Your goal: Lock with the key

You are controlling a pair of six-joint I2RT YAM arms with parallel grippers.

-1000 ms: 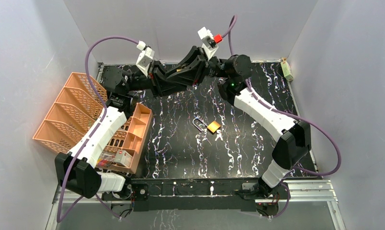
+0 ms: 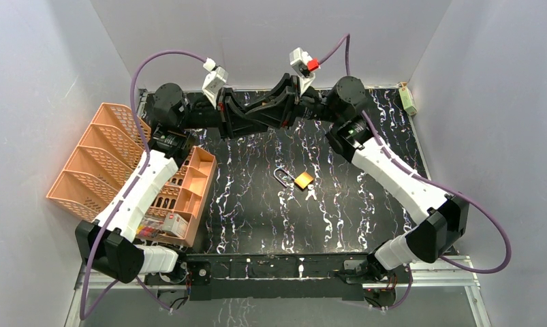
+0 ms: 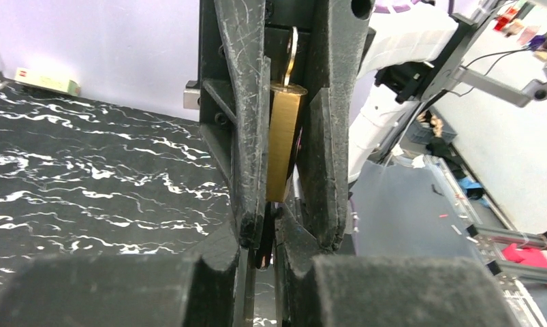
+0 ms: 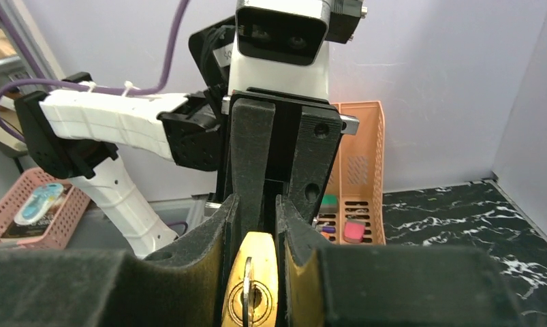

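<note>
A brass padlock body [image 3: 282, 146] stands upright between the fingers of my right gripper, which is shut on it. At its outer end a thin key sticks out; in the right wrist view the key [image 4: 248, 293] is seen edge-on at the round keyhole. From the opposite side my left gripper meets the padlock, shut on a narrow, mostly hidden part below the body. I cannot tell whether the shackle is seated. In the top view both grippers meet above the table, fingers crossing.
Near the table's middle lies a second gold padlock [image 2: 304, 180], its shackle [image 2: 280, 175] pointing left. An orange compartment basket [image 2: 204, 178] fills the left side. A small pale green box [image 2: 407, 100] sits at the back right corner. The front table area is clear.
The right arm's elbow has swung outward to the right and its wrist has shifted, while its fingertips stay by the left gripper's. The left arm has shifted slightly. The table padlock has not moved.
</note>
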